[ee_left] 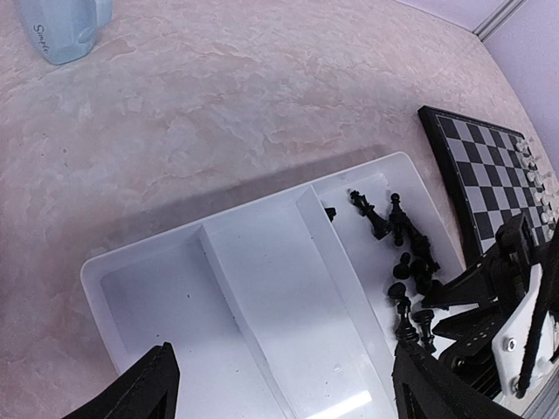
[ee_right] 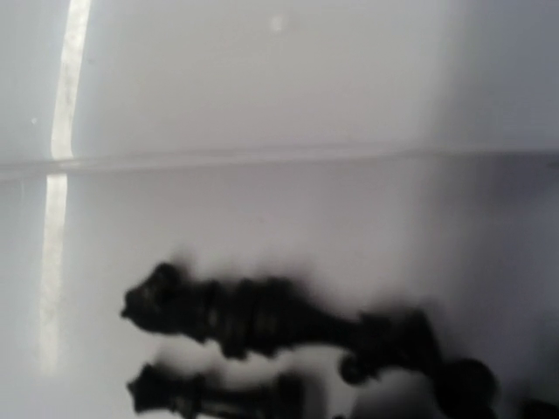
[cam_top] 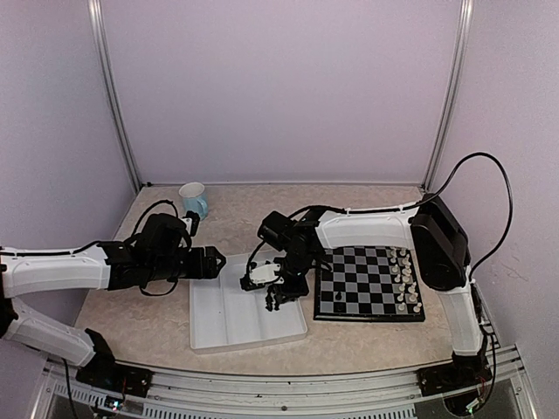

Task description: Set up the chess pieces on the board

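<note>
Several black chess pieces (ee_left: 403,319) lie jumbled in the right compartment of the white tray (cam_top: 210,323). My right gripper is low over that compartment, its two fingers a little apart and close to the pieces. Whether a piece sits between them is unclear. Blurred black pieces (ee_right: 262,319) fill the bottom of the right wrist view, where no fingers show. Over the tray's left side my left gripper stands wide open and empty. One black piece (cam_top: 339,297) stands on the chessboard (cam_top: 362,272), and white pieces (cam_top: 408,279) line its right side.
A light blue mug (cam_top: 194,201) stands at the back left. The tray's left and middle compartments are empty. My right arm (cam_top: 367,230) reaches across the board's far edge. Bare table (cam_top: 384,345) lies in front of the board.
</note>
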